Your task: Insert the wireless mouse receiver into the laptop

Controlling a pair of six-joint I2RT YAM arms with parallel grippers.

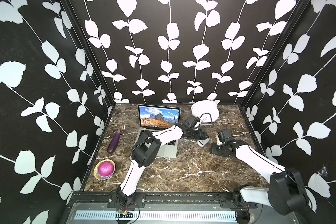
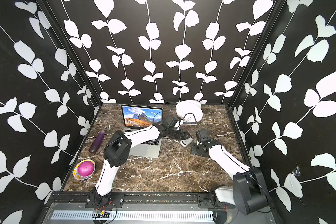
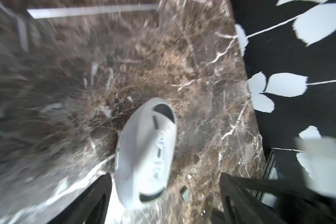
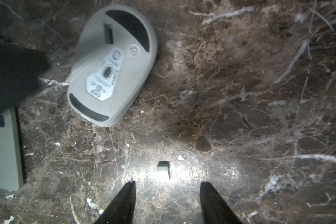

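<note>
The grey-white mouse (image 3: 145, 153) lies bottom-up on the marble table, right of the laptop (image 1: 166, 151). Its underside (image 4: 127, 82) shows in the right wrist view. A small receiver (image 4: 163, 171) lies loose beside it, just ahead of my right gripper, whose fingers stand apart with nothing between them. My left gripper hangs open over the near end of the mouse, its fingers on either side, blurred. The laptop is open with its screen lit, partly covered by my left arm in both top views.
A dish rack with white plates (image 1: 203, 109) stands at the back right. An eggplant (image 1: 113, 141) and a bowl with a pink object (image 1: 105, 168) are at the left. My left arm reaches across the middle; the front centre of the table is clear.
</note>
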